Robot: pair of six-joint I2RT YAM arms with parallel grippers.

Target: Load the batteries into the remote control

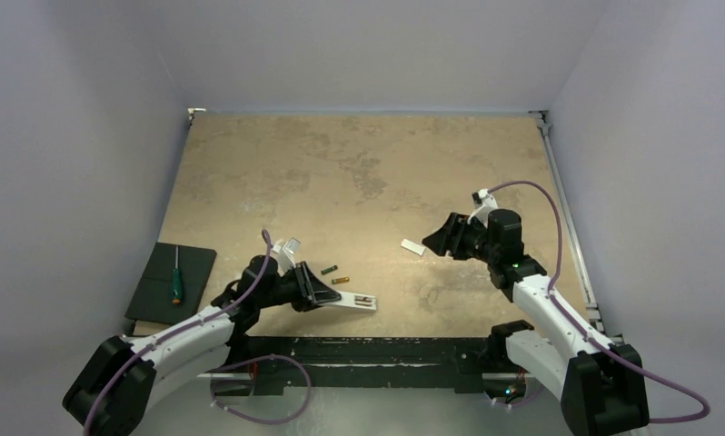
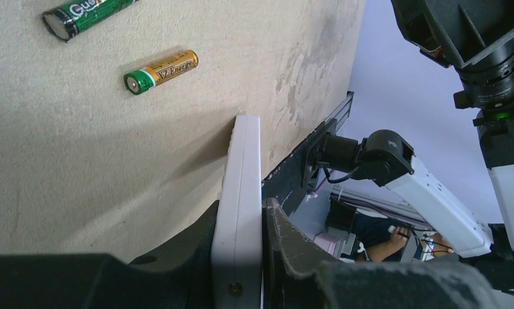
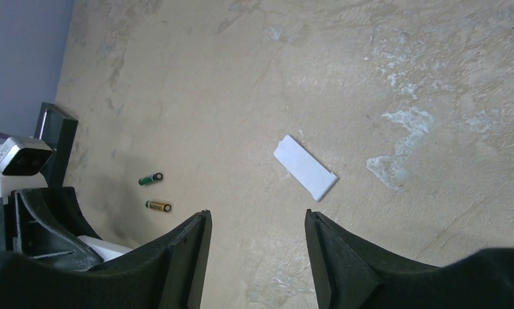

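Observation:
My left gripper (image 1: 328,294) is shut on the white remote control (image 1: 345,300), with one finger on each side of it. In the left wrist view the remote stands on edge to the camera, its far end close to the table; contact cannot be told. From above, its battery compartment shows two small brownish shapes, too small to make out. A gold battery (image 2: 169,69) and a green battery (image 2: 90,14) lie loose beside it. The white battery cover (image 3: 304,166) rests flat on the table, ahead of my right gripper, which is open and empty.
At the far left sits a dark case (image 1: 150,282) with a green screwdriver (image 1: 176,289) on top. A black rail (image 1: 386,351) borders the table's front edge. The rear half of the tabletop (image 1: 277,163) is bare.

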